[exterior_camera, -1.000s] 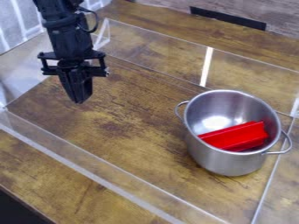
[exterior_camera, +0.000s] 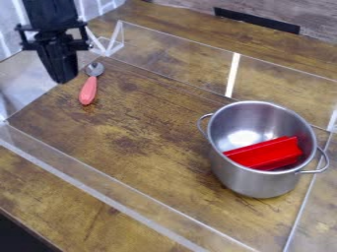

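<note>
My black gripper hangs at the upper left of the camera view, blurred, its fingers too unclear to read. A spoon with a pink-red handle and a metal head lies on the wooden table just right of and below the gripper, apart from it. A steel pot with two wire handles stands at the right, holding a red box-like object.
The middle and front of the wooden table are clear. Clear straight edges, like a transparent sheet or border, run around the work area. A dark slot lies at the back right.
My gripper has moved left and up, uncovering the spoon that it hid before. The pot and red object are unchanged.
</note>
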